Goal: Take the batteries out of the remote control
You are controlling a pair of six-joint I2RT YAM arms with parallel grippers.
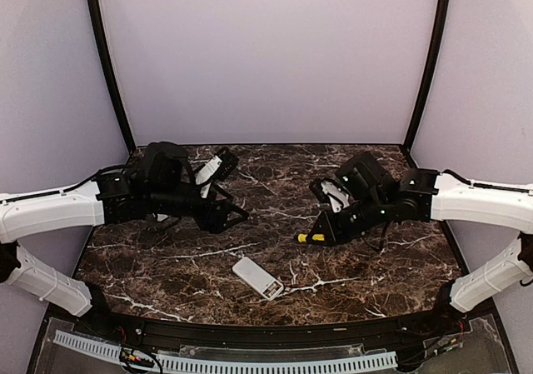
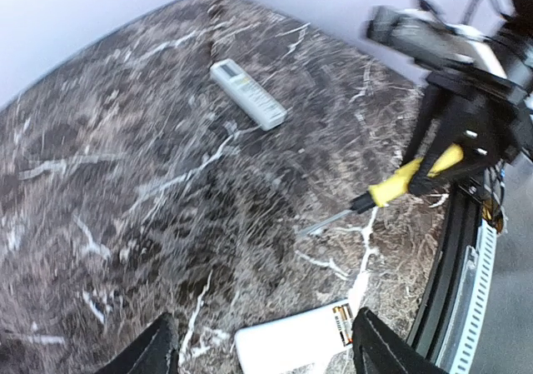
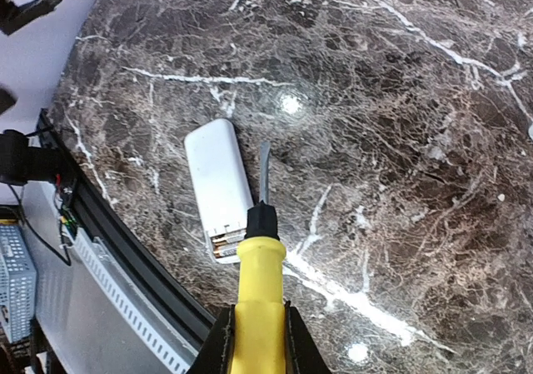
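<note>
A white remote control [image 1: 257, 277] lies back side up near the table's front, with an uncovered compartment [image 3: 226, 242] at its right end. Something metallic shows inside that compartment, too small to tell whether it is a battery. My right gripper [image 1: 321, 231] is shut on the yellow handle of a screwdriver [image 3: 261, 274]. The screwdriver's bare tip is in the air, to the right of the remote and apart from it in the top view. My left gripper stands open above the table, behind and left of the remote, holding nothing.
A second white remote with a small dark screen [image 2: 247, 95] lies farther back on the right; in the top view the right arm hides it. Bare marble tabletop [image 1: 275, 182] fills the middle. A white perforated rail [image 1: 275, 364] runs along the front edge.
</note>
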